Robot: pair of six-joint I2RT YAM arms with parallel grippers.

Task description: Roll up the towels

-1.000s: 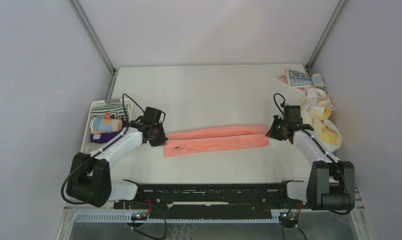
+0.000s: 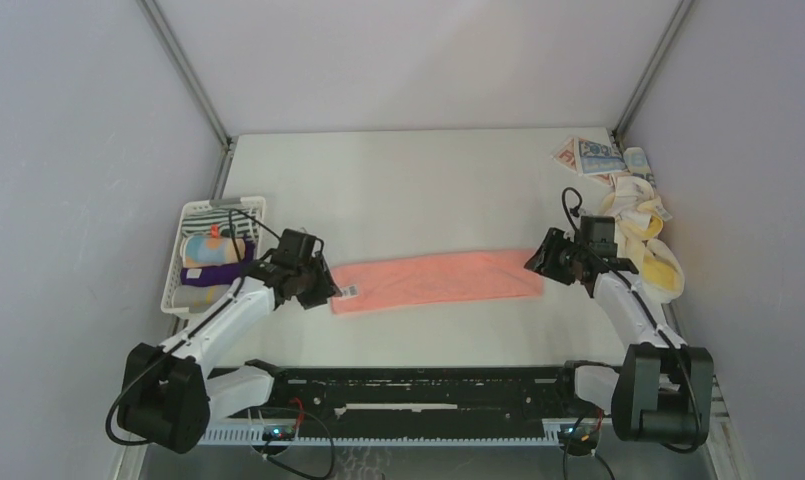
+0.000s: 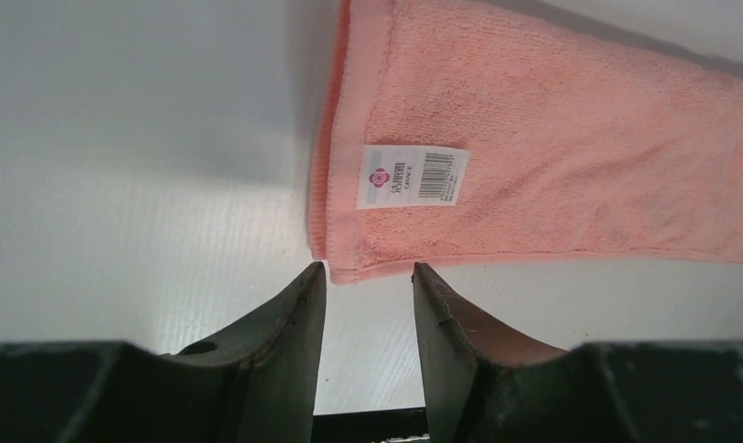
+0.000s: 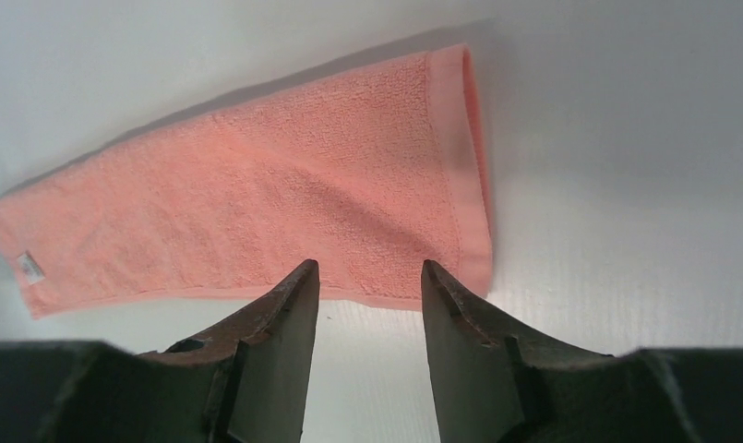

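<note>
A pink towel lies as a long folded strip across the middle of the table. Its left end carries a white label, and its layered edge shows in the left wrist view. Over that left end stands my left gripper, part open with nothing between its fingers. At the opposite end, my right gripper is likewise part open and empty. In the right wrist view the towel's near edge passes beneath the fingers, just short of their tips, and the strip looks flat with slight creases.
To the left, a white basket holds several rolled towels. A heap of cream and yellow towels lies at the right edge, with patterned cloths behind it. The table's back half is clear except for the cloths at its right and the basket at its left.
A second ago a lengthwise flap edge ran along the strip; now its top is smooth and the label shows. Both grippers have shifted slightly, the right one most recently leftward over the towel's end.
</note>
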